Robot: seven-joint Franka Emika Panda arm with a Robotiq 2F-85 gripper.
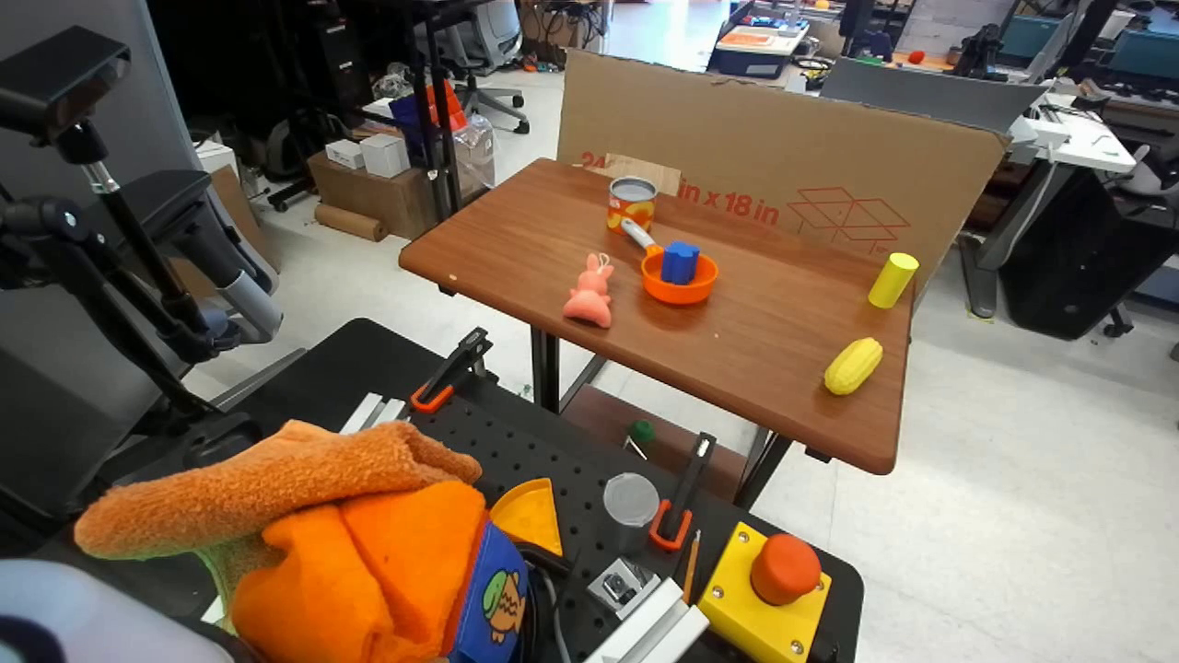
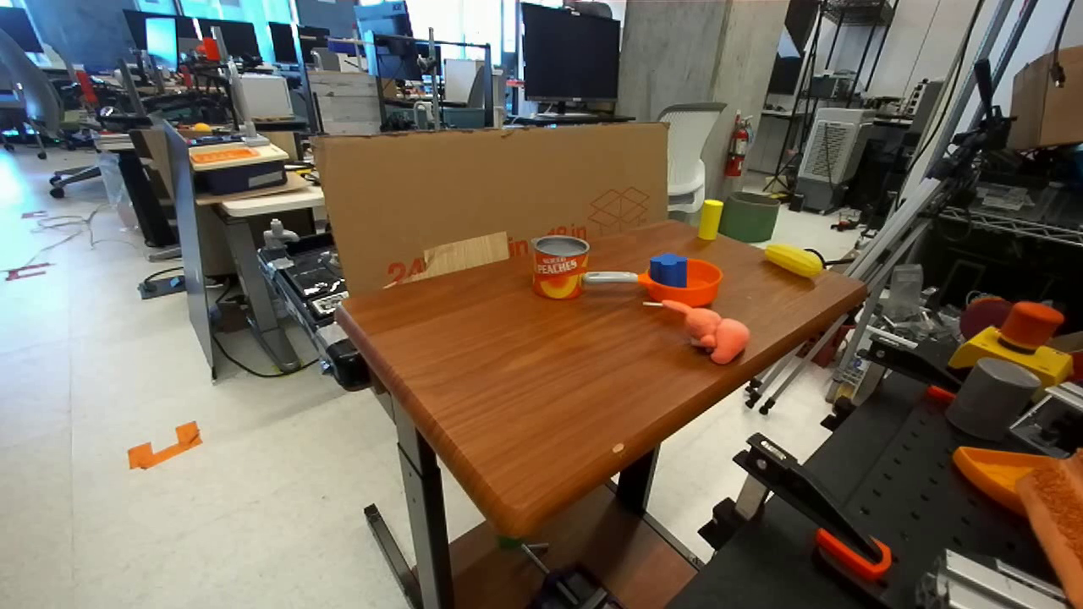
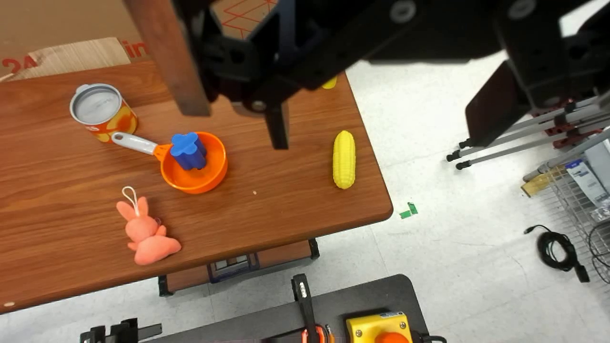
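In the wrist view my gripper is open, its dark fingers [image 3: 279, 128] wide apart with nothing held between them. Neither exterior view shows it. An orange pan [image 1: 691, 291] with a grey handle rests on the table, a blue block [image 1: 680, 263] standing inside it. Beside the pan lies a pink bunny [image 3: 149, 237] with a white loop. The peach can [image 2: 560, 269] stands upright near the handle's end. A yellow corn cob [image 3: 344, 159] lies by the table's right side, and a yellow cylinder [image 1: 893, 281] stands farther back; the gripper mostly covers that cylinder in the wrist view.
Cardboard [image 1: 774, 149] stands along the back of the wooden table [image 1: 763, 354]. The table's left part is bare. A black pegboard cart [image 1: 580, 464] in front carries clamps, orange cloth [image 1: 343, 564], a grey cylinder and a yellow box with a red button [image 1: 785, 569].
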